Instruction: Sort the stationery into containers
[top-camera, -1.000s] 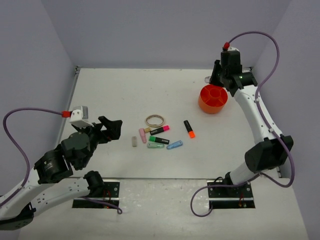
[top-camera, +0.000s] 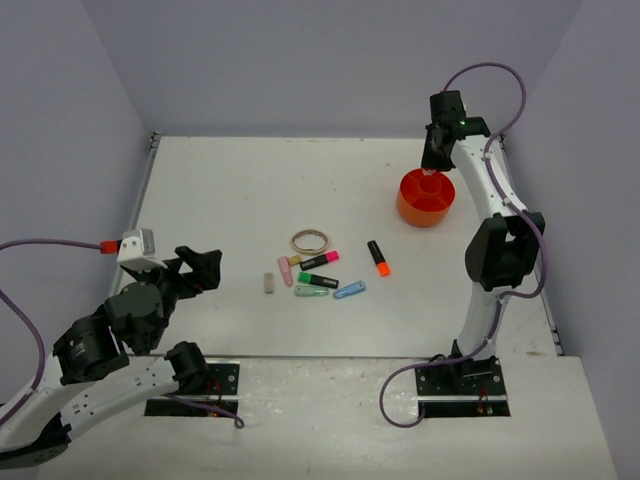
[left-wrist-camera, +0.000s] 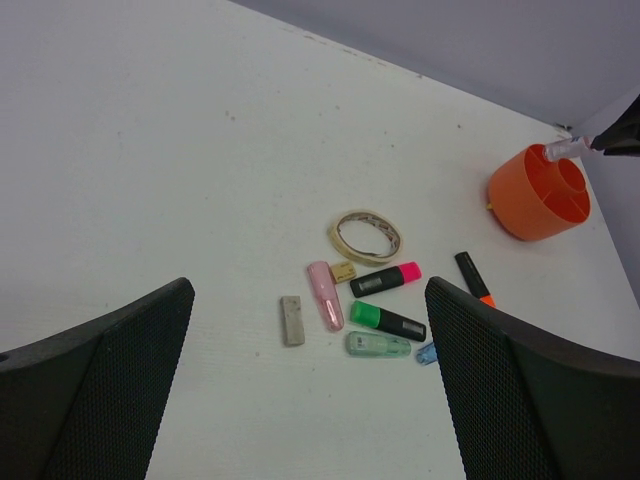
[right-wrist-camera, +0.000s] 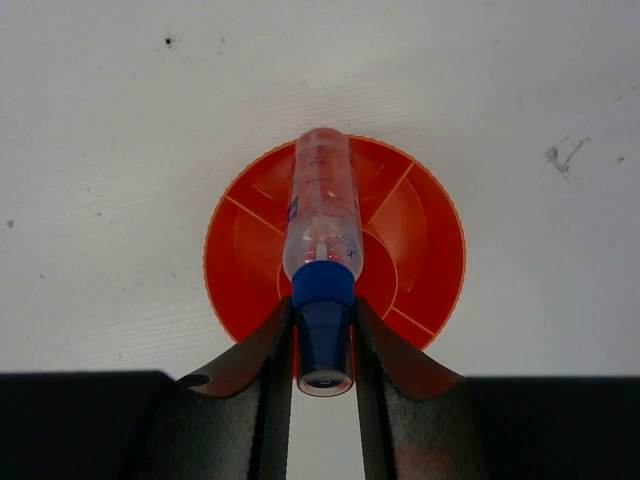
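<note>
My right gripper is shut on a clear bottle-like item with a blue cap (right-wrist-camera: 322, 215), held above the orange round divided container (right-wrist-camera: 432, 215). In the left wrist view this item (left-wrist-camera: 566, 149) overlaps the container's (left-wrist-camera: 525, 205) rim; whether they touch I cannot tell. My left gripper stands open at the table's left, nothing between its fingers. Mid-table lie a pink-capped marker (top-camera: 320, 259), a green-capped marker (top-camera: 318, 281), a black and orange marker (top-camera: 378, 257), a pink item (top-camera: 285, 270), a green clear item (top-camera: 311, 291) and a blue one (top-camera: 349, 289).
A tape ring (top-camera: 310, 241) lies behind the markers, with a small tan block (top-camera: 294, 260) near it. The grey eraser-like block (top-camera: 268, 283) sits left of the group. Bare table (top-camera: 230, 190) spreads across the back left. Grey walls stand around the sides.
The right arm has moved, bringing the held item over the container. The left arm drew back to the left. The items on the table have not moved.
</note>
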